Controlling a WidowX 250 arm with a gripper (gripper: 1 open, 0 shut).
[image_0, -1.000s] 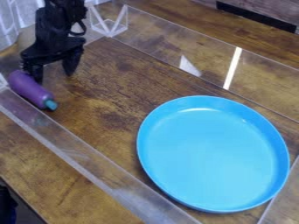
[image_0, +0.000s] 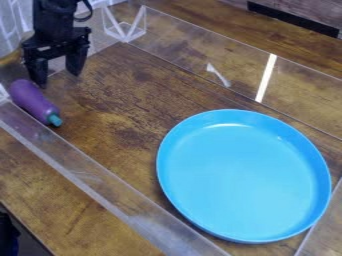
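My black gripper (image_0: 56, 54) is at the upper left, open, its fingers apart over the wooden table with nothing seen between them. A purple bottle-like object (image_0: 32, 98) with a teal tip lies tilted at the left, below the gripper, against the clear wall. A large blue plate (image_0: 243, 174) fills the lower right.
Clear low walls (image_0: 94, 192) border the wooden work area (image_0: 140, 90). The middle and upper middle of the table are free.
My gripper has shifted a little left and up, away from the table's middle. The purple object and plate look unchanged.
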